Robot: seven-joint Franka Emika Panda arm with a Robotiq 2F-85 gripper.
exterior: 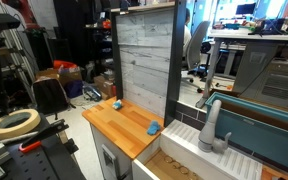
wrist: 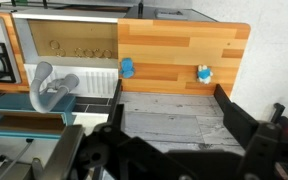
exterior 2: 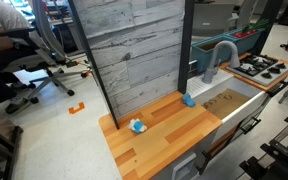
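Two small items rest on the wooden counter [exterior: 129, 120]. One is a plain blue piece [wrist: 127, 67], lying near the counter's edge beside the basin. The other is a small blue-and-white piece [wrist: 204, 74], close to the opposite end; its exact kind is too small to make out. In the wrist view my gripper looks down with its dark fingers spread wide apart. Nothing sits between them, and both pieces lie beyond the fingertips on the counter.
A grey faucet [exterior 2: 219, 52] stands by a wood-floored basin [wrist: 74, 40]. A stove top [exterior 2: 259, 68] lies beyond it. A tall whitewashed plank panel [exterior: 146, 55] in a black frame rises behind the counter. Between the two pieces the counter is bare.
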